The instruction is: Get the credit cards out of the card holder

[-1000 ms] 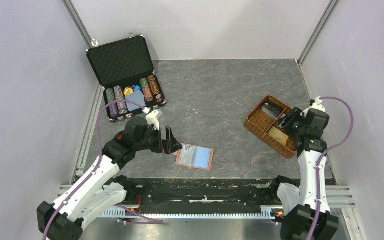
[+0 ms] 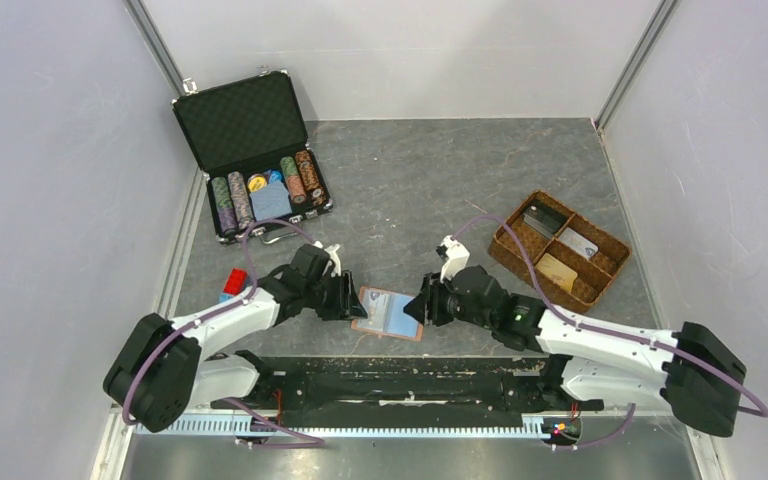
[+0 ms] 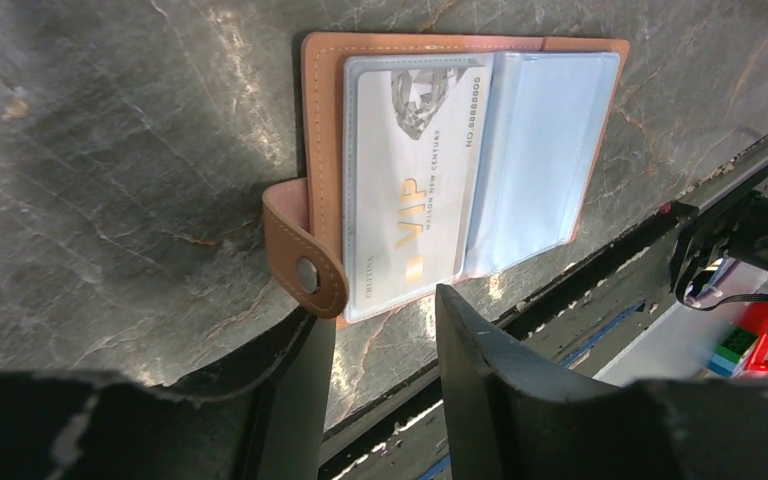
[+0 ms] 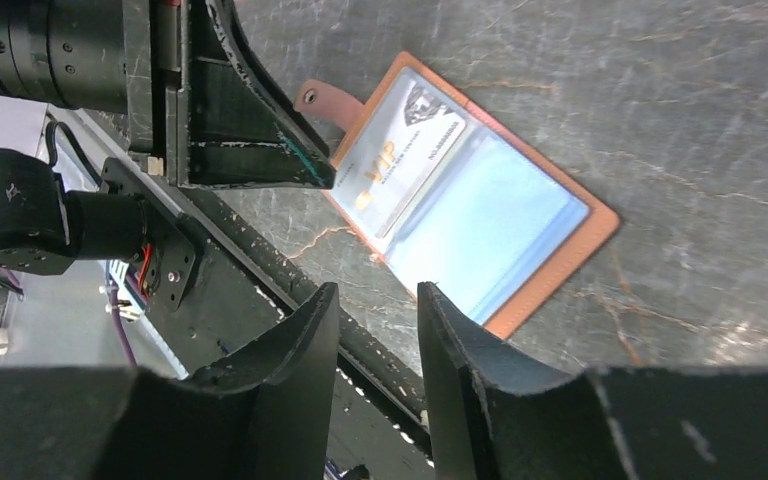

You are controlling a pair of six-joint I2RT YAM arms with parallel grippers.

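The brown card holder (image 3: 320,110) lies unfolded on the grey table, its strap with a metal snap curling out at one side. A white VIP card (image 3: 420,170) sits in one clear sleeve; the other sleeve (image 3: 540,150) shows pale blue. In the top view my left gripper (image 2: 352,308) is at the holder's left edge and my right gripper (image 2: 422,312) at its right edge. Both are part open, a gap showing between the left fingers and between the right fingers. Neither holds anything.
A wicker basket (image 2: 508,256) with compartments stands at the right, a black item, a white card and a tan card in it. An open black case (image 2: 240,120) of poker chips is at the back left. The table's middle is clear.
My right arm has swung from the basket across to the holder's right side. The left gripper has lowered slightly and its fingers have come closer together. The holder has stayed put.
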